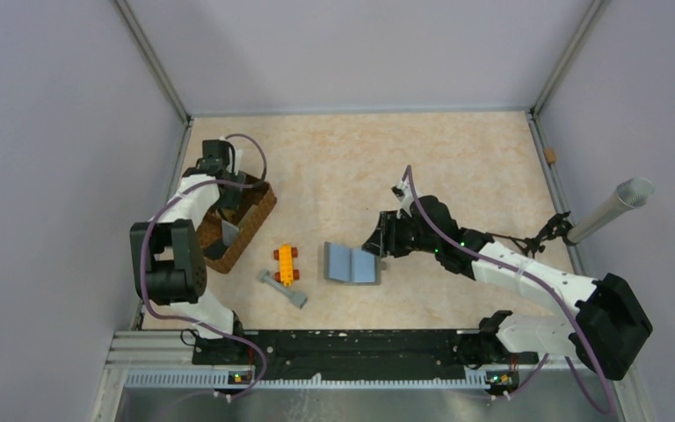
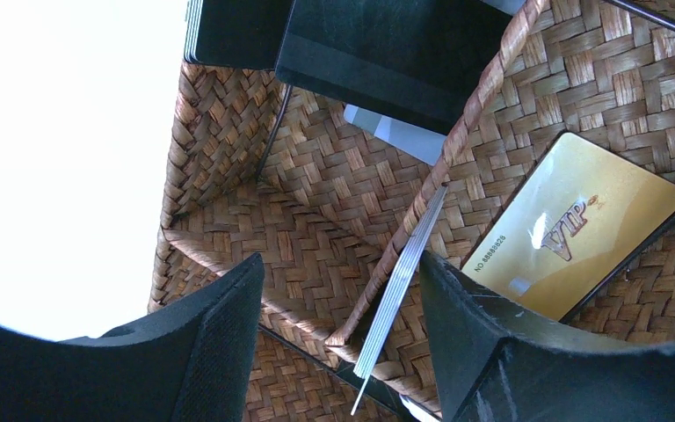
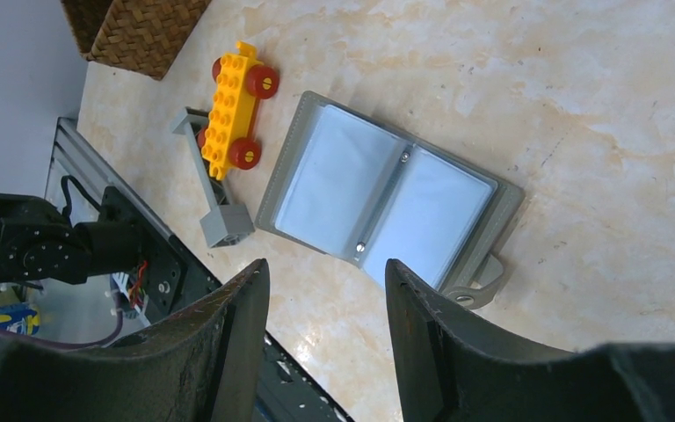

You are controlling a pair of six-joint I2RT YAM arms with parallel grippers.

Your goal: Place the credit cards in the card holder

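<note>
My left gripper is open inside the woven basket (image 1: 259, 215), its fingers either side of a thin upright stack of pale cards (image 2: 395, 290) by a divider. A gold VIP card (image 2: 611, 211) lies in the right compartment; dark cards (image 2: 378, 48) sit at the upper end. The grey card holder (image 1: 352, 278) lies open mid-table, with two pale sleeves showing. My right gripper hangs open near it, nothing between its fingers.
A yellow toy car (image 1: 286, 262) and a grey bar-shaped tool (image 1: 281, 288) lie between basket and holder. The back of the table is clear, and a grey cylinder stands at the right edge.
</note>
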